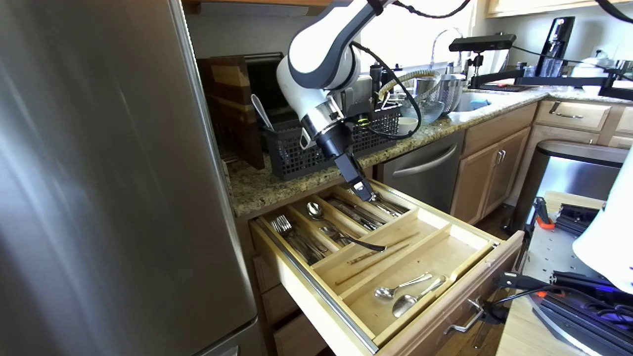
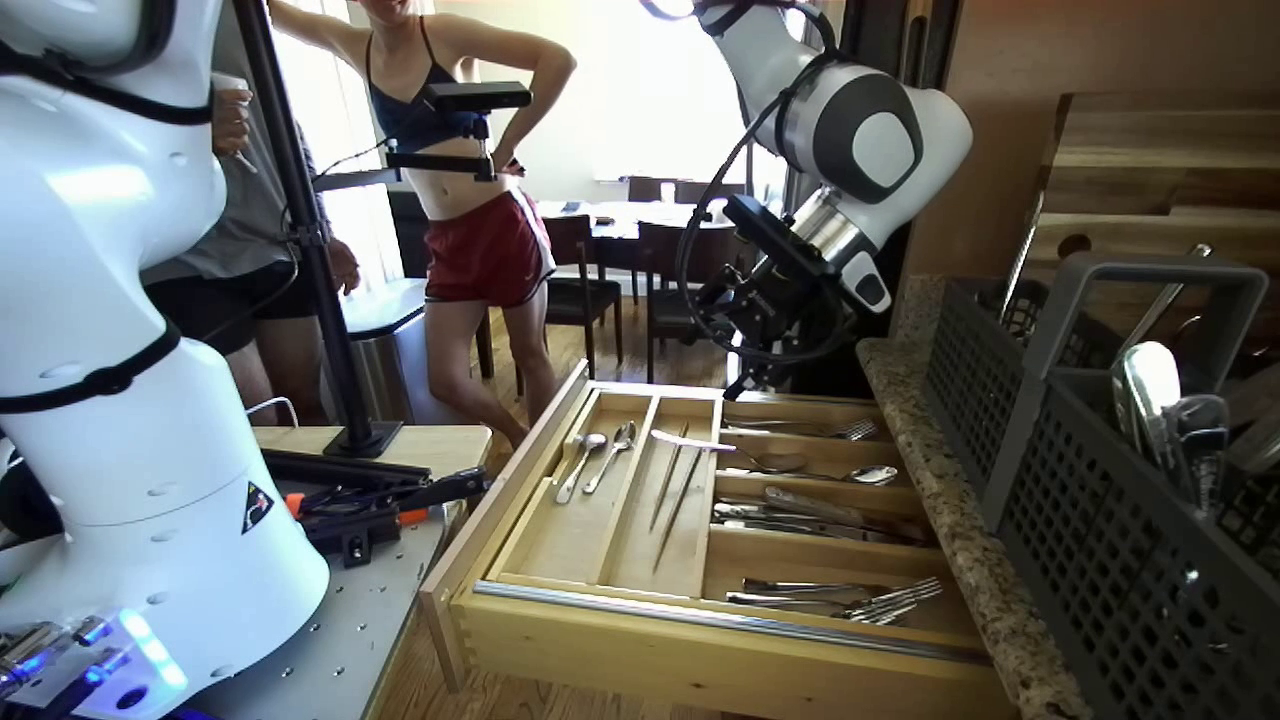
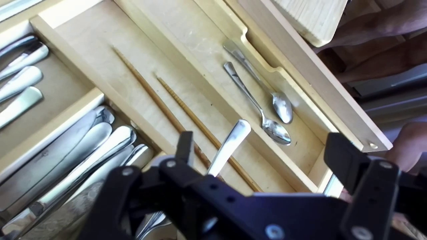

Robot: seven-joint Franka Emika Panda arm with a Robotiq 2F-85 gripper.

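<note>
My gripper is open above the drawer, its two dark fingers (image 3: 184, 146) spread wide in the wrist view. Between and beneath them shows the silver handle (image 3: 230, 148) of a utensil lying across a divider. Its handle end (image 1: 372, 245) juts over the chopstick compartment; the arm hides its other end in the wrist view. Nothing is held. Two wooden chopsticks (image 3: 160, 104) lie under that handle. In the front compartment lie two silver spoons (image 3: 276, 131). Exterior view 2 shows the gripper (image 2: 739, 386) only partly.
The open drawer (image 1: 308, 302) has wooden dividers. Its rear compartments hold forks (image 1: 282, 225), a spoon (image 1: 314, 208) and knives (image 1: 360, 218). A grey dish rack (image 2: 1104, 528) stands on the counter alongside. Two people (image 2: 486, 246) stand beyond the drawer. Much of the front compartment is bare.
</note>
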